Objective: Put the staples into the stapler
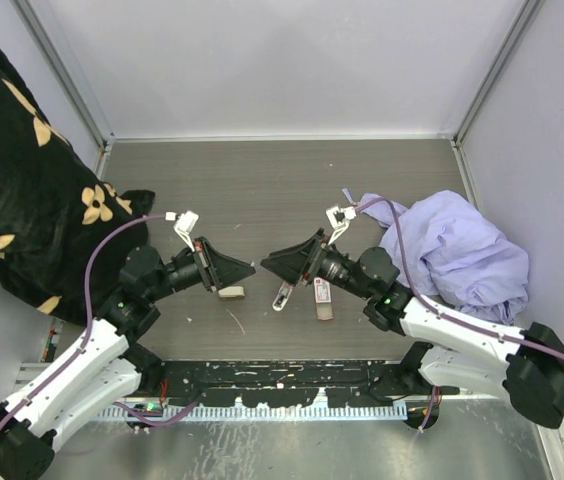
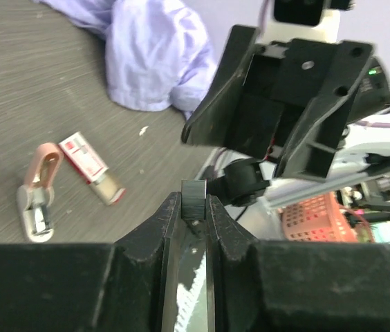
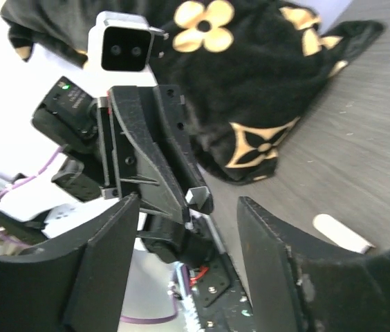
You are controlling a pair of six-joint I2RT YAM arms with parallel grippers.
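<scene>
A short grey staple strip is pinched in the tips of my left gripper [image 1: 252, 267], which is shut on it; the strip's pale end [image 3: 197, 196] also shows in the right wrist view. Facing it across a small gap, my right gripper [image 1: 265, 263] has its fingers [image 2: 212, 114] spread with nothing between them. The stapler [image 2: 37, 197], white with a pinkish-brown top part, lies on the table below, its metal channel showing. In the top view the right gripper partly covers the stapler [image 1: 282, 297].
A red-and-white staple box [image 1: 323, 297] lies right of the stapler. A small beige block [image 1: 231, 292] sits below the left gripper. A lilac cloth [image 1: 457, 250] fills the right side, a dark flowered cloth [image 1: 42, 180] the left. The table's back is clear.
</scene>
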